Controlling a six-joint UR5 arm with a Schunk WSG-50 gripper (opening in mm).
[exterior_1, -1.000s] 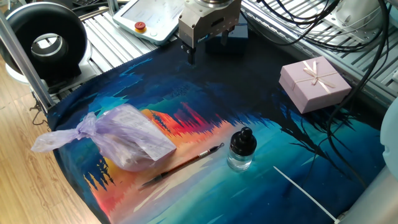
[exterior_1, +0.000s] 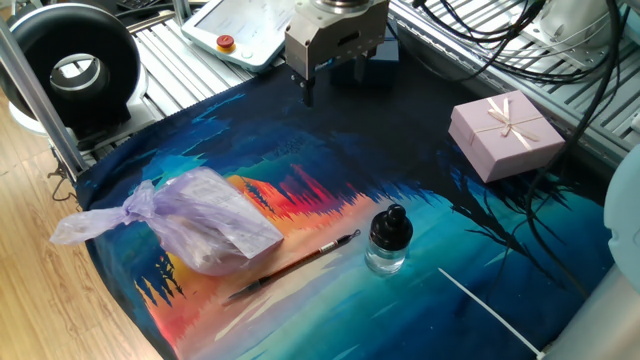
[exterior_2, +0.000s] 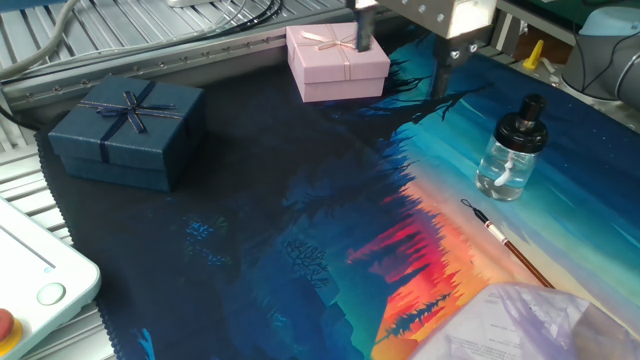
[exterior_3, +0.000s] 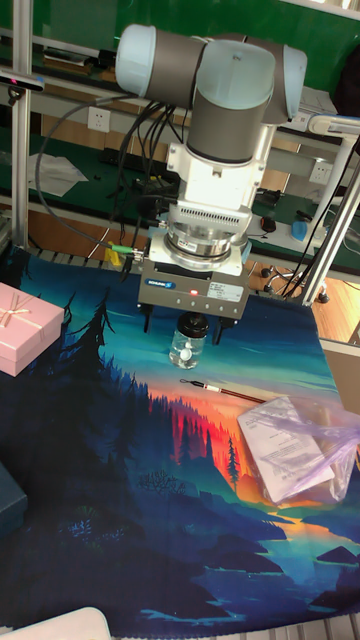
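Observation:
My gripper (exterior_2: 401, 72) hangs above the table with its two fingers well apart, open and with nothing between them. In exterior view 1 its body blocks part of the dark blue box. A clear glass bottle with a black dropper cap (exterior_1: 388, 240) stands upright on the printed cloth. Beside it lies a thin brown brush (exterior_1: 292, 266) with a dark tip. A knotted, translucent purple bag (exterior_1: 205, 225) holding a white box rests toward the cloth's edge. The pink gift box (exterior_2: 340, 72) has a pale bow; the dark blue gift box (exterior_2: 128, 135) carries a dark ribbon.
A white control tablet with a red button (exterior_1: 226, 43) sits on the slatted metal surface past the cloth. Cables (exterior_1: 575, 130) hang near the pink box. A thin white stick-like line (exterior_1: 490, 311) crosses the cloth's near right. Dark cloth between the boxes is clear.
My gripper has shifted very slightly to the left in exterior view 1. The objects on the cloth have stayed where they were.

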